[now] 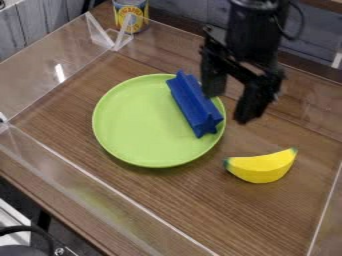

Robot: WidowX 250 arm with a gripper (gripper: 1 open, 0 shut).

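My black gripper [238,75] hangs over the back right of the scene, blurred, with its fingers spread open above and to the right of a blue bar [195,104]. The bar lies on the right part of a green plate [134,128]. A yellow banana [261,166] rests on the wooden surface to the right of the plate, in front of the gripper.
A can [130,15] stands at the back left. Clear walls edge the left of the wooden surface [187,210], which is bare at the front and far right.
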